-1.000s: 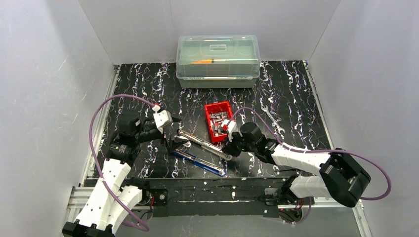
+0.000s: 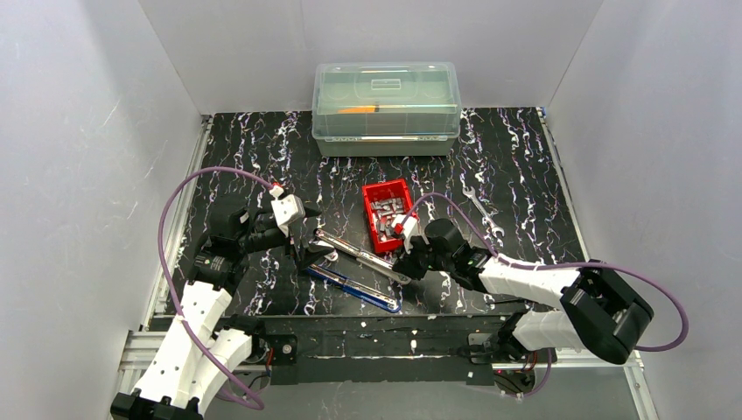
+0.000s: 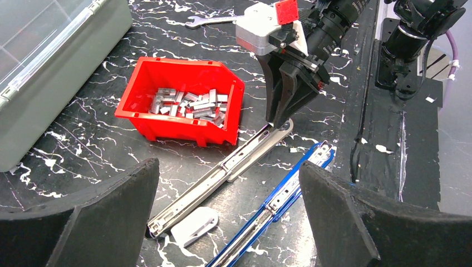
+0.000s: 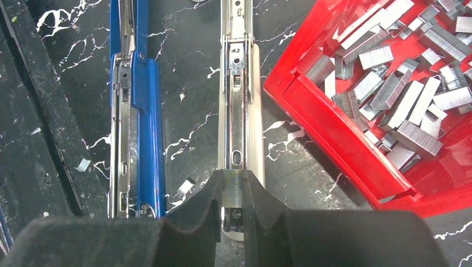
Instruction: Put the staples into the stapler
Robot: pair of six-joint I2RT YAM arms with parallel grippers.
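Note:
A cream-coloured stapler (image 3: 222,172) lies opened out flat, its metal channel (image 4: 237,122) facing up. My right gripper is shut on a small strip of staples (image 4: 232,192), held over the near end of that channel and lined up along it. Whether the strip rests in the channel or just above it, I cannot tell. Beside it lies an opened blue stapler (image 3: 273,206), also flat. My left gripper stands open above the staplers' other ends, nothing between its fingers.
A red bin (image 3: 146,119) of loose staple strips stands close beside the cream stapler. A white staple remover (image 3: 192,227) lies at the stapler's left end. Farther off are a wrench (image 2: 483,213) and a lidded grey-green box (image 2: 385,144). A staple bit (image 4: 186,186) lies between the staplers.
The right forearm and elbow have shifted very slightly, while its gripper stays at the cream stapler's end. The left arm and both staplers look unmoved.

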